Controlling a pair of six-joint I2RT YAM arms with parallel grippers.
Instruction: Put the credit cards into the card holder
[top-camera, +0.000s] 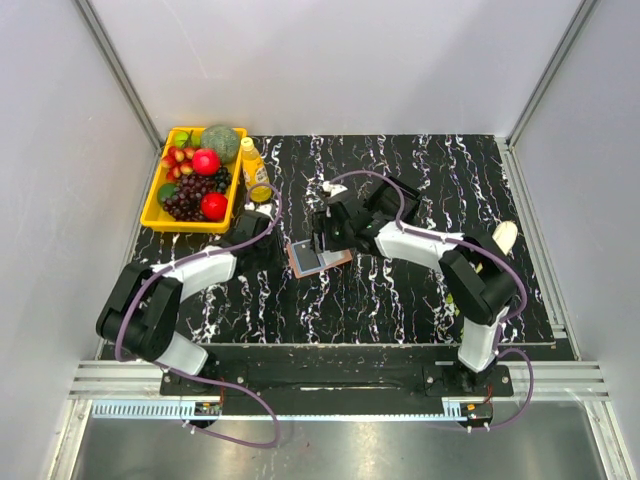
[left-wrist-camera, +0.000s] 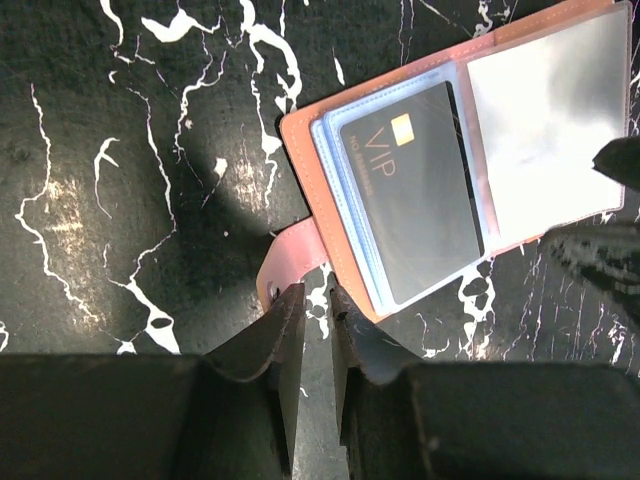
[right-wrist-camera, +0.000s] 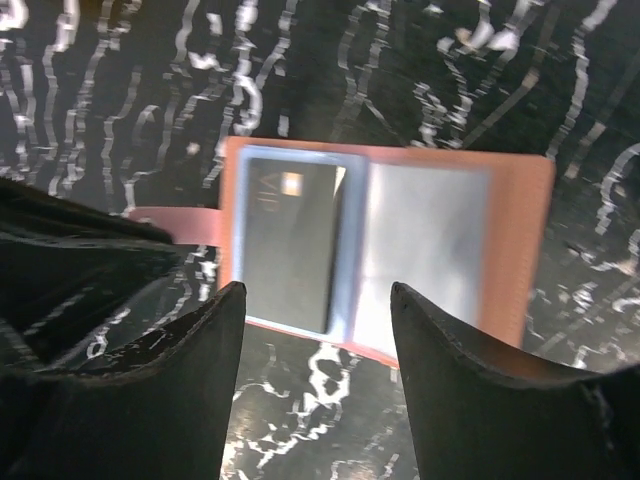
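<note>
The card holder (top-camera: 318, 258) lies open on the dark marbled table, pink-orange, with a dark VIP card (left-wrist-camera: 410, 190) in a light-blue slot beside a clear sleeve (right-wrist-camera: 420, 250). Its pink strap (left-wrist-camera: 292, 255) reaches my left gripper, whose fingertips are close together at the holder's left edge; whether they grip the strap is unclear. My right gripper hangs over the holder with its fingers apart and nothing between them.
A yellow fruit basket (top-camera: 152, 210) and a bottle (top-camera: 254, 170) stand at back left. A dark object (top-camera: 402, 192) lies behind the right arm, a pale item (top-camera: 505, 236) at the right. The front table is clear.
</note>
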